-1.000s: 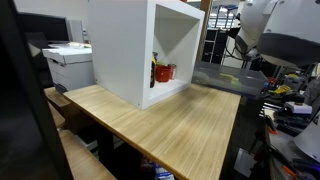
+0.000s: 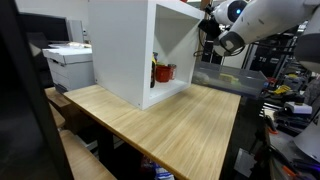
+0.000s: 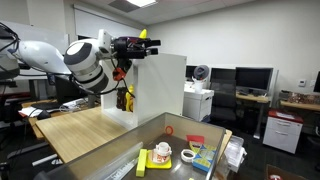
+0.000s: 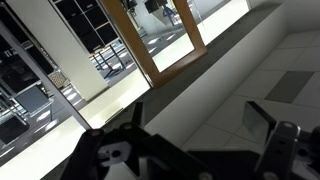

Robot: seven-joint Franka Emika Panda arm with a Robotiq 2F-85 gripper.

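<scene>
High up by the top of the white shelf unit point(image 2: 122, 50), my gripper stands open, its dark fingers well apart with nothing between them in the wrist view. The second exterior view has the black gripper point(image 3: 140, 46) over the shelf unit's upper edge, close to a yellow item; whether they touch I cannot tell. Inside the shelf sit a red container point(image 2: 163, 73) and a dark bottle point(image 2: 153, 72). The wrist camera is tilted and looks out at the ceiling point(image 4: 225, 110) and windows, with no object near the fingers.
The wooden table point(image 2: 175, 130) is mostly bare in front of the shelf. Behind the shelf, a grey bin point(image 3: 110, 152) holds a white-and-red mug point(image 3: 161, 153), a yellow block point(image 3: 141, 163) and several other items.
In exterior view 1 the arm has swung left and further into view, bringing the wrist and gripper nearer the shelf's top. The shelf and its contents look unmoved.
</scene>
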